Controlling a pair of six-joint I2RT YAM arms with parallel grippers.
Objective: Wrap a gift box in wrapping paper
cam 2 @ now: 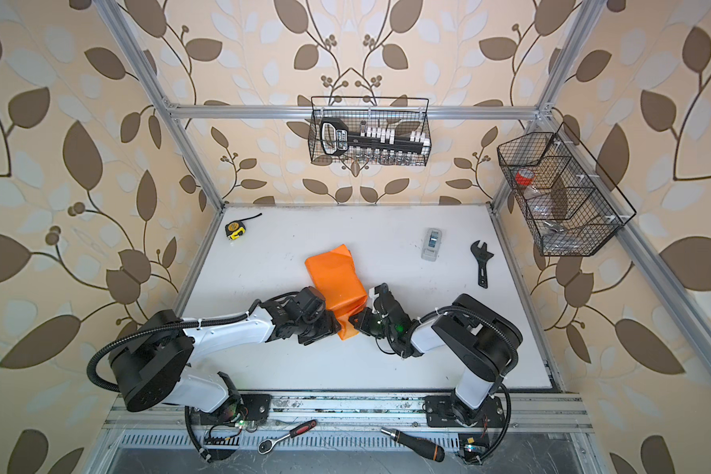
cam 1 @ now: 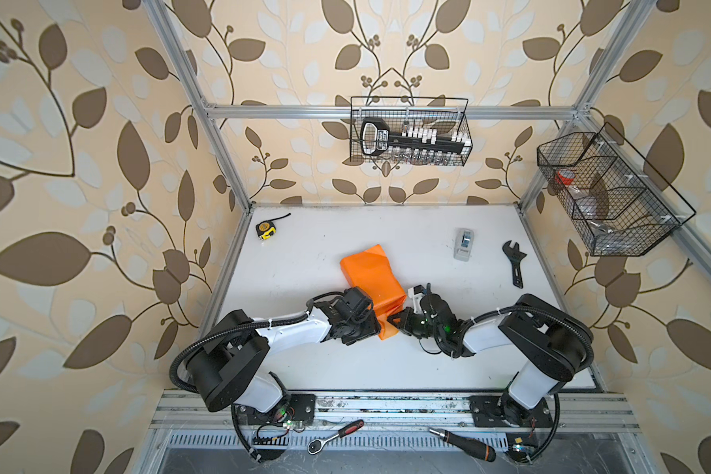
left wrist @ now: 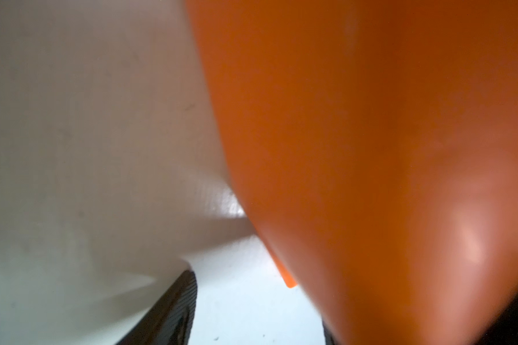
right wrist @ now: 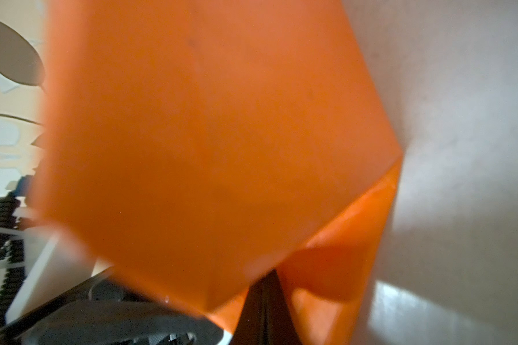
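Note:
Orange wrapping paper forms a folded, raised bundle at mid-table, with creased loose paper at its near end. No bare gift box shows; whatever the paper covers is hidden. At the near left side, my left gripper is low beside the paper. Its ribbed fingers stand apart in the left wrist view, with white table visible in the gap and paper overlapping the right finger. From the other side, my right gripper reaches in under the upper sheet's edge, its dark fingers closed together against the folded flap. No paper shows between them.
A tape measure lies at the back left. Toward the right are a small grey device and a black adjustable wrench. Wire baskets hang on the back and right walls. Open table surrounds the paper at the back and front.

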